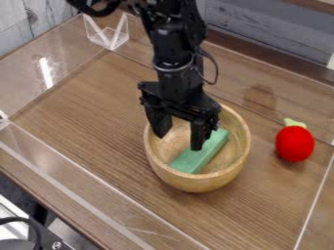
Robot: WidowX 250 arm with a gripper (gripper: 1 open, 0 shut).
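Observation:
My black gripper (182, 125) is open, its two fingers reaching down over the rim and inside of a tan bowl (175, 171) in the middle of the view. A teal bar-shaped object (200, 156) lies diagonally in the bowl's right part, a little below the right finger. The bowl's back is partly hidden by the gripper.
A red tomato-like object (295, 145) with a pale green top lies right of the bowl. A clear plastic container (107, 27) stands at the back left. The wooden table (72, 137) is clear on the left. A black cable is at the lower-left corner.

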